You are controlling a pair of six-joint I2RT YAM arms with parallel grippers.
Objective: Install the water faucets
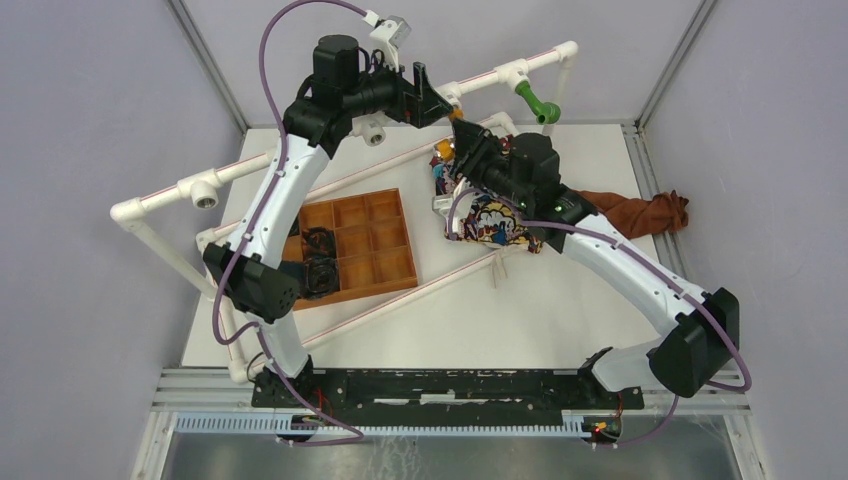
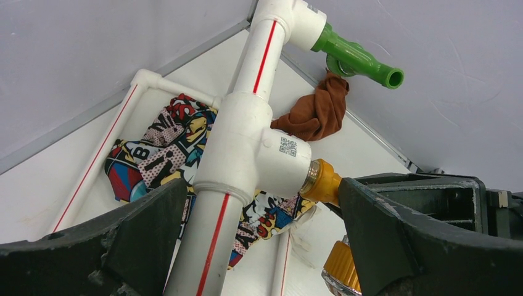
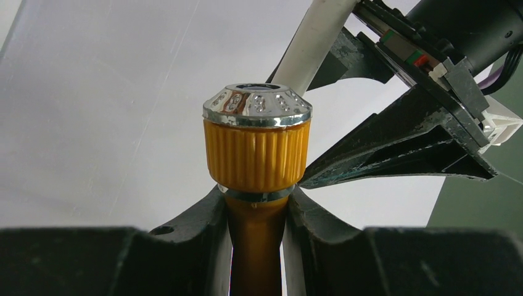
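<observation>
An orange faucet with a chrome-ringed ribbed knob (image 3: 256,154) is held by my right gripper. In the left wrist view its threaded end (image 2: 324,180) meets the side outlet of a white tee (image 2: 284,160) on the upper pipe; how deep it sits I cannot tell. My left gripper is open around that pipe, just beside the tee, its dark fingers either side. A green faucet (image 1: 537,105) is fitted on the tee farther right along the same pipe.
An orange compartment tray (image 1: 380,250) with dark items lies on the board inside lower white pipes. A patterned cloth (image 1: 496,218) and brown cloth (image 1: 650,210) lie at right. Further empty tees (image 1: 203,192) are on the upper pipe at left.
</observation>
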